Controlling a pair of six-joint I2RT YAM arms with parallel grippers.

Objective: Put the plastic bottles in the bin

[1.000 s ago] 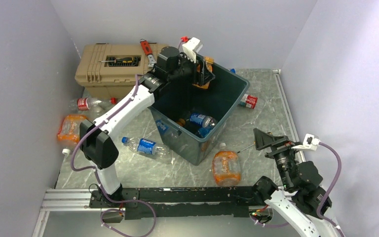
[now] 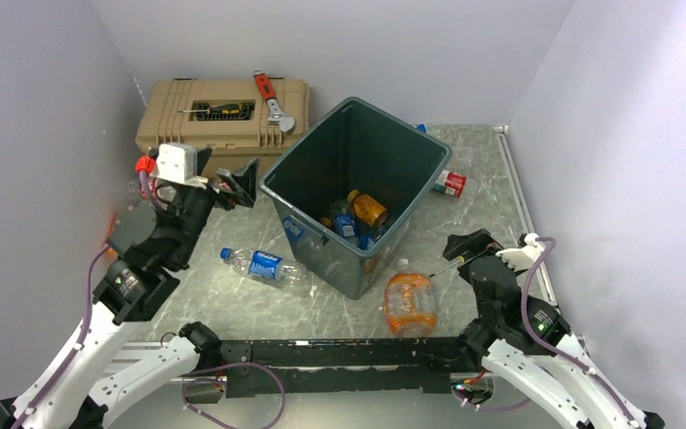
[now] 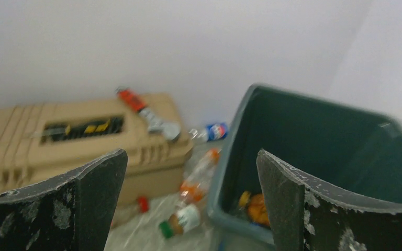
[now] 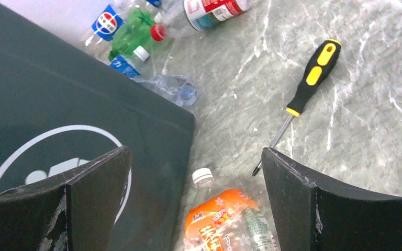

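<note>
The dark green bin (image 2: 393, 161) holds several bottles, among them an orange one (image 2: 368, 208). My left gripper (image 2: 237, 183) is open and empty, left of the bin. A Pepsi bottle (image 2: 266, 266) lies left-front of the bin, a large orange-labelled bottle (image 2: 409, 304) at its front right. My right gripper (image 2: 469, 250) is open and empty near that bottle. More bottles lie behind the bin: a red-labelled bottle (image 4: 212, 11) and a green bottle (image 4: 133, 36).
A tan case (image 2: 170, 125) with an adjustable wrench (image 2: 277, 112) stands at the back left. A screwdriver (image 4: 314, 76) lies right of the bin. Walls enclose the sides and back.
My left arm has swung from over the bin out to its left; the orange bottle it had at the bin's top is gone from the gripper. My right gripper moved slightly left.
</note>
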